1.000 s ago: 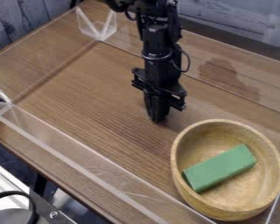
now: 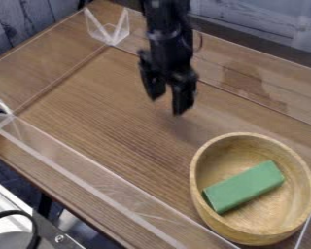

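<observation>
The black robot arm with its gripper hangs in the upper middle, blurred, above the bare wooden tabletop. Its fingers are blurred but apart. A round wooden bowl sits at the lower right, holding a green rectangular block.
A clear plastic piece stands at the upper left. A black cable lies at the lower left beside the table's edge. The left and middle of the tabletop are clear.
The arm and gripper have risen and moved back, away from the lower middle of the table, and are now blurred. The bowl and green block have not moved.
</observation>
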